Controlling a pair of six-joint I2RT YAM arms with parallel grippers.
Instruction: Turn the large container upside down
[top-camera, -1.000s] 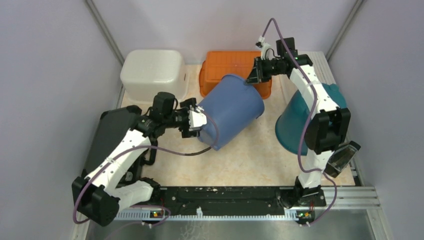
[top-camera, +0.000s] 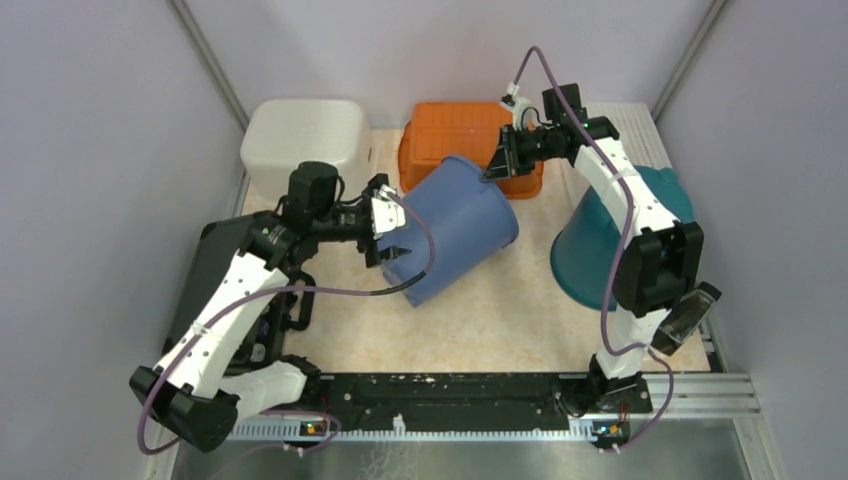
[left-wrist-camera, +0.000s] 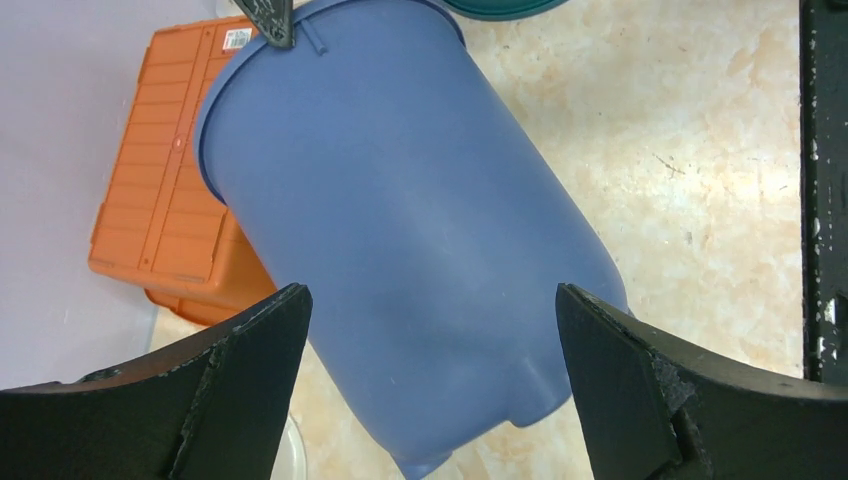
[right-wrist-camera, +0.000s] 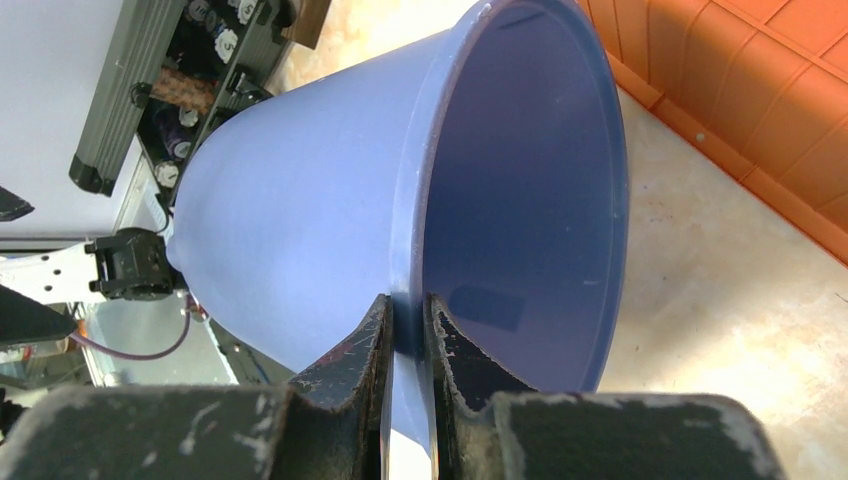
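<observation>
The large blue container (top-camera: 457, 232) is tilted onto its side, its rim toward the back right and its base toward the front left. In the right wrist view its hollow mouth (right-wrist-camera: 535, 200) faces the orange box. One finger of my right gripper is inside the container's rim and the other outside, with the wall pinched between them. My left gripper (top-camera: 388, 222) is open at the base end. In the left wrist view its fingers (left-wrist-camera: 262, 350) stand wide apart, with the container's lower part beyond them. Whether the container touches the table cannot be told.
An orange lidded box (top-camera: 455, 130) stands close behind the container. To the left is a white bin (top-camera: 305, 142), with a black case (top-camera: 215, 270) in front of it. A teal container (top-camera: 590, 250) stands at right. Bare table (top-camera: 490, 320) shows in front.
Over the last second the container shifted slightly left and toward the front. My right gripper moved left with its rim. My left gripper spread open, its arm drawing slightly back and left.
</observation>
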